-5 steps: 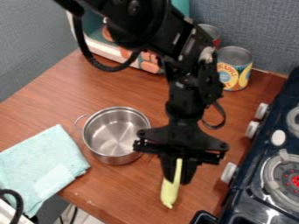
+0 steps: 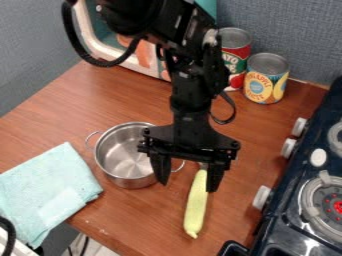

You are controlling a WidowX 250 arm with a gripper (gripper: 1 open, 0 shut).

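My black gripper hangs in the middle of the view, open, its two fingers spread apart with nothing visibly held. It is above the upper end of a pale yellow, corn-like item lying lengthwise on the wooden table. To the left, partly behind the gripper, sits a steel pot with side handles.
A light blue towel lies at the front left. A black stove fills the right side. Cans and a teal-and-white toy kitchen piece stand at the back. The table's left rear is clear.
The gripper has risen and shifted left from over the yellow item, uncovering more of it, and its fingers now show spread apart. The item lies where it was.
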